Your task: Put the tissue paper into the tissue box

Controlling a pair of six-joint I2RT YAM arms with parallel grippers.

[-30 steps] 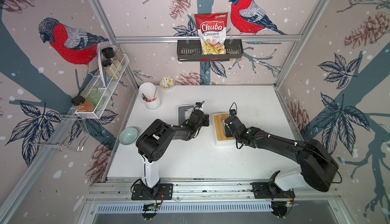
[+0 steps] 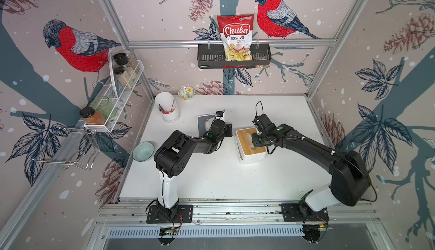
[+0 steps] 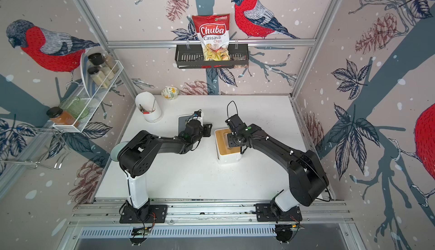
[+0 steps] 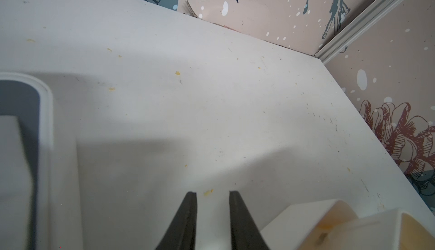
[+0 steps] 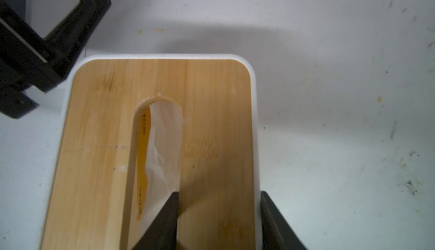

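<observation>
The tissue box (image 2: pixel 244 159) is white with a slotted bamboo lid (image 5: pixel 215 150), right of centre on the table. My right gripper is shut on the lid, one finger in the slot and one outside its white-rimmed edge. Through the slot show a white sheet (image 5: pixel 165 145) and a yellow printed strip (image 5: pixel 143 159); I cannot tell how they lie inside. My left gripper stands part open between the box and a grey tray, its fingers apart with nothing between them. White material (image 4: pixel 13 173), blurred, lies in the white-rimmed tray (image 4: pixel 45 114).
A pale green bowl (image 2: pixel 143 151) is at the table's left edge. The white utensil holder (image 2: pixel 167 107) and a patterned bowl (image 2: pixel 186 92) stand at the back left. Table surface is free in front of and behind the box.
The bamboo lid has shifted slightly with my right gripper, and more white wall shows below its front edge. My left gripper has moved a little toward the back.
</observation>
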